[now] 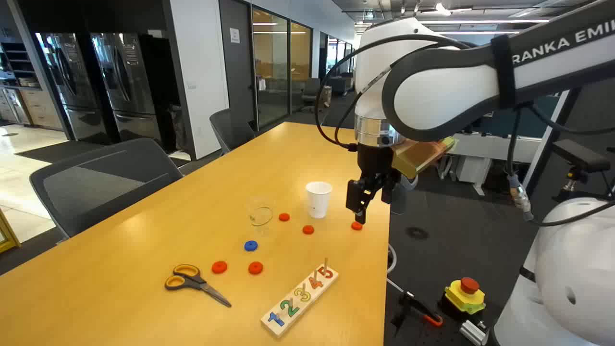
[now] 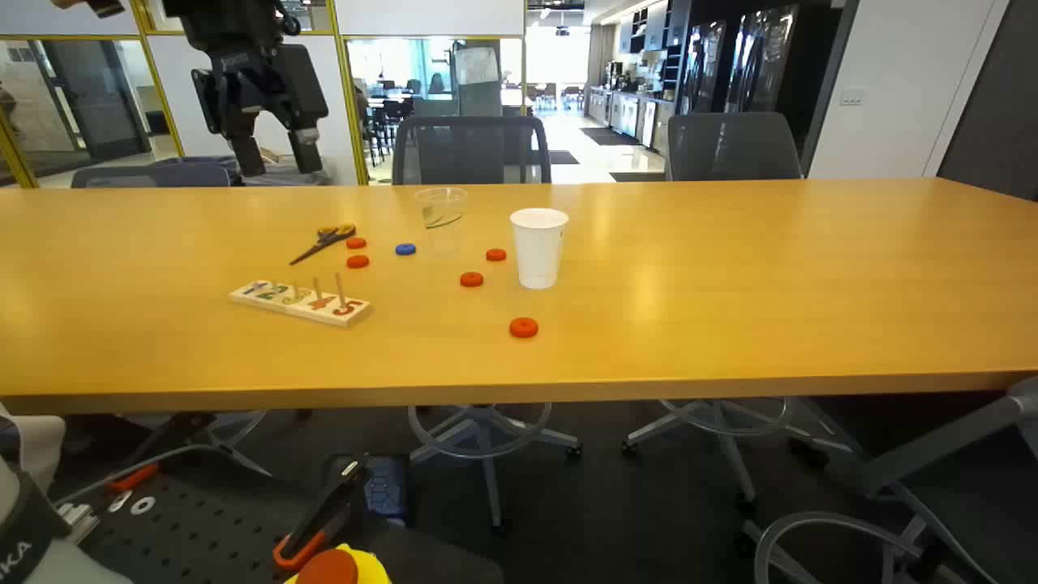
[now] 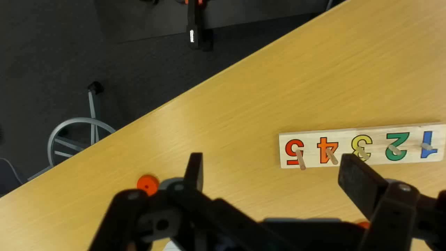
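My gripper is open and empty, raised well above the table, its fingers [image 2: 304,151] apart. A wooden peg board [image 1: 300,300] numbered 1 to 5 lies near the table's edge, its pegs bare. Several red rings are scattered around: one red ring [image 2: 523,327] near the front edge, another red ring [image 1: 255,267] close to the board, others beside the scissors and cups. A single blue ring [image 1: 251,245] lies among them. The white paper cup [image 2: 539,248] stands upright. Left of it in exterior view 2 is a clear cup [image 2: 443,222] with something thin and dark visible in it.
Scissors with yellow-and-black handles [image 1: 185,277] lie left of the board in exterior view 1. The wooden table [image 2: 778,282] is clear to the right of the white cup in exterior view 2. Chairs [image 2: 472,151] stand along the far side.
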